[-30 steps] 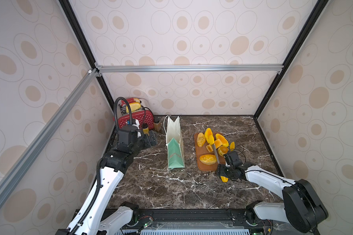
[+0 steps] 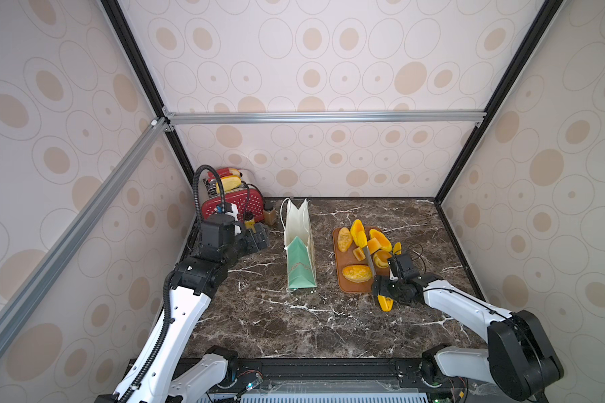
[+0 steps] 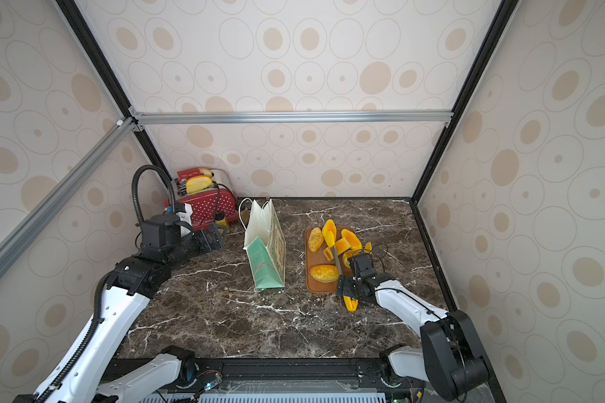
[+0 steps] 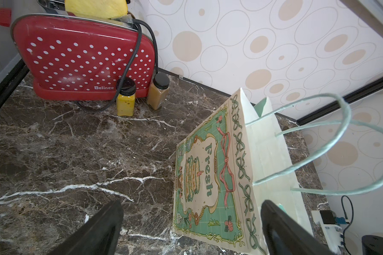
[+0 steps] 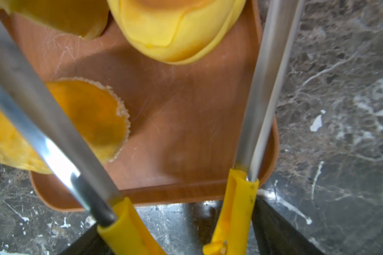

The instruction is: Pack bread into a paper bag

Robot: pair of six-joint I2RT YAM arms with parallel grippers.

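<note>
An upright paper bag, white and mint green, stands mid-table; its "Fresh" side shows in the left wrist view. Right of it lies a brown tray of bread, including an oval loaf and several yellow pieces. My right gripper, with long metal tongs in yellow sleeves, is open over the tray, a loaf under its left finger and a yellow bun beyond. My left gripper hangs left of the bag; its fingers are blurred at the bottom of its wrist view.
A red polka-dot toaster with yellow items on top stands back left, with two small jars beside it. The table in front of bag and tray is clear.
My right arm has shifted slightly over the tray's front right. The left arm, bag and bread look nearly the same.
</note>
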